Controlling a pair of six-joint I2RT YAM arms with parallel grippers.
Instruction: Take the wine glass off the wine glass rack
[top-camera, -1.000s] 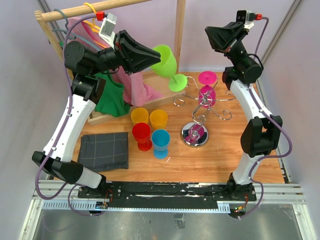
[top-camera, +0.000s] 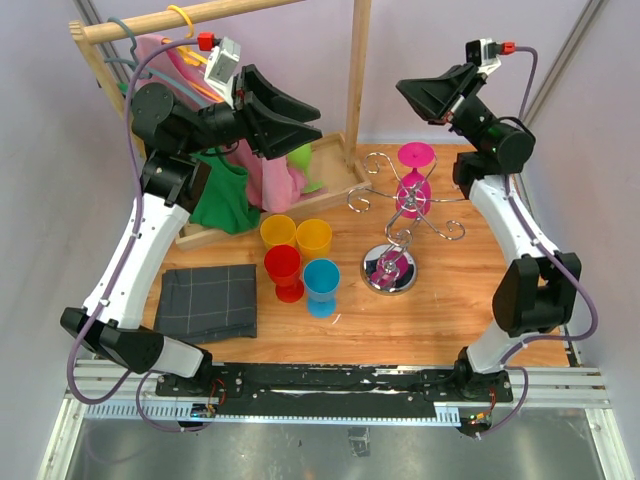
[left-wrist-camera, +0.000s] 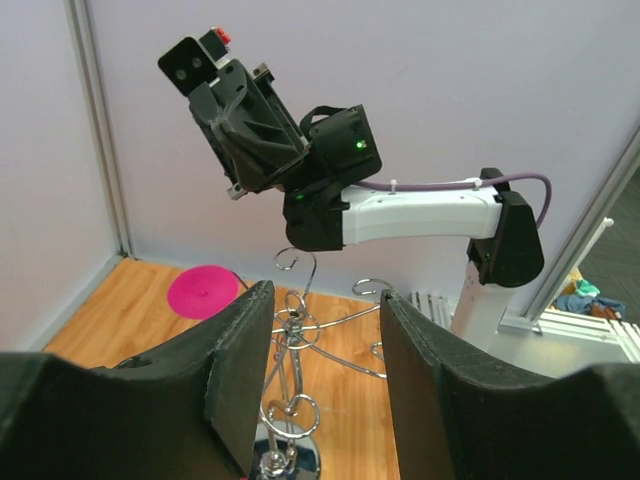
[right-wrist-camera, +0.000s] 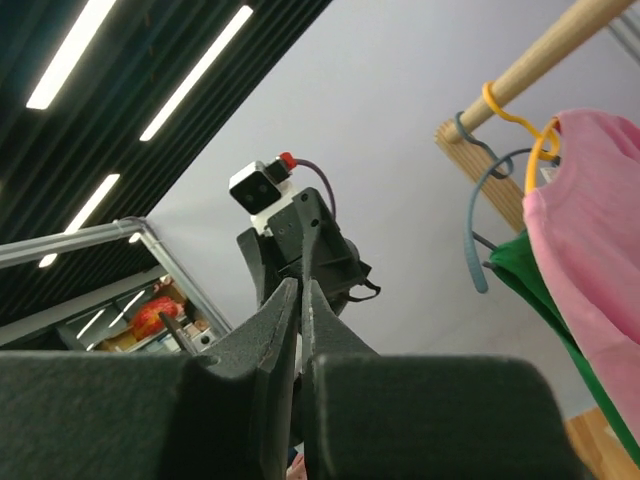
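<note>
The light green wine glass (top-camera: 305, 167) is partly visible at the wooden tray, beside the pink cloth; much of it is hidden behind my left gripper (top-camera: 316, 124). That gripper is open in the air above the tray, and in the left wrist view nothing lies between its parted fingers. The metal wine glass rack (top-camera: 411, 198) stands at the centre right and carries one magenta glass (top-camera: 417, 155). Behind and above it hovers my right gripper (top-camera: 415, 104), empty, its fingers (right-wrist-camera: 335, 330) almost together with only a sliver of gap at the tips.
Yellow cups (top-camera: 314, 237), a red glass (top-camera: 284, 268) and a blue glass (top-camera: 321, 283) stand left of the rack. A dark folded cloth (top-camera: 207, 303) lies at the front left. Over the tray (top-camera: 333, 165) rises a wooden clothes frame (top-camera: 357, 75). The front right table is clear.
The green glass was at my left fingertips and now sits lower and farther left by the tray. My left fingers have spread. The right gripper shifted slightly.
</note>
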